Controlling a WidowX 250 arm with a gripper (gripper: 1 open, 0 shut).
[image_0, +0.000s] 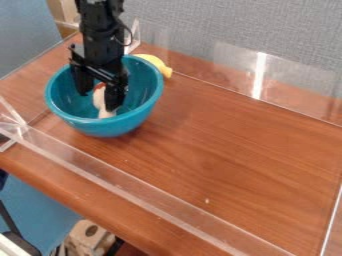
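A blue bowl (138, 107) sits on the wooden table at the left. My black gripper (98, 84) reaches down into it from above, open, its fingers around or just over a pale, roundish object (102, 106) in the bowl. The object is partly hidden by the fingers.
A yellow banana-like item (159, 63) lies behind the bowl. Clear plastic panels line the table's back and front edges, against a grey wall (241, 30). The table's middle and right (241, 160) are bare.
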